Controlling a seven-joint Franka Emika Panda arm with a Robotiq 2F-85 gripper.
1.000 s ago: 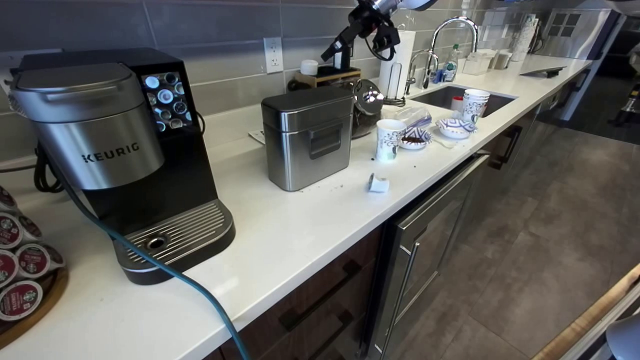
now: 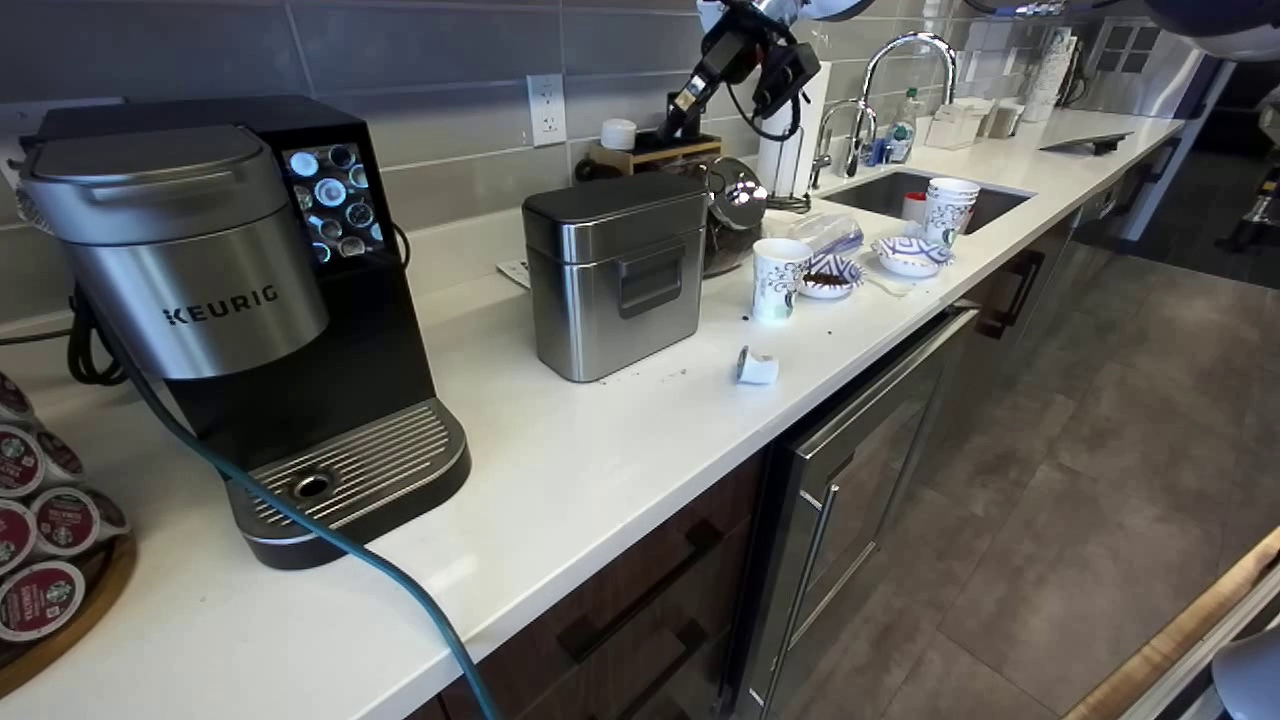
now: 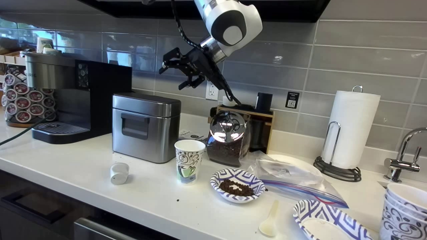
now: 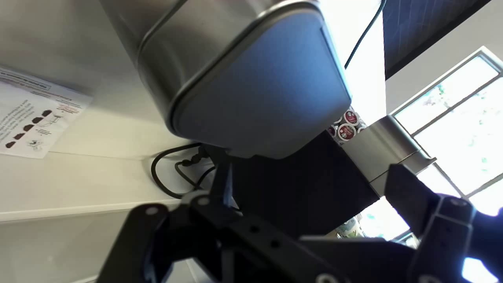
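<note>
High over the counter, my gripper [image 3: 172, 76] stands open and empty, above and behind the stainless steel box [image 3: 130, 132] with a dark lid. From the wrist camera, that box's lid [image 4: 268, 85] spreads ahead of my parted fingers [image 4: 221, 188], not touching them. A patterned paper cup [image 3: 188, 162] is upright beside the box. In front of the box lies a small white cup-like piece [image 3: 119, 173] on its side. A patterned bowl [image 3: 237, 196] holds dark beans or grounds. Behind it, a clear jar [image 3: 228, 150] with a shiny round lid contains dark beans.
The coffee machine [image 2: 240, 300] and pod rack [image 2: 54, 516] stand left of the box. A plastic bag [image 3: 288, 176], spoon [image 3: 269, 224], second bowl [image 3: 332, 224] and stacked cups [image 3: 404, 212] occupy the right side. Counter between machine and box is mostly clear.
My gripper has shifted and turned slightly, its fingers lower and more to the right in exterior view 1. The counter objects have stayed where they were.
</note>
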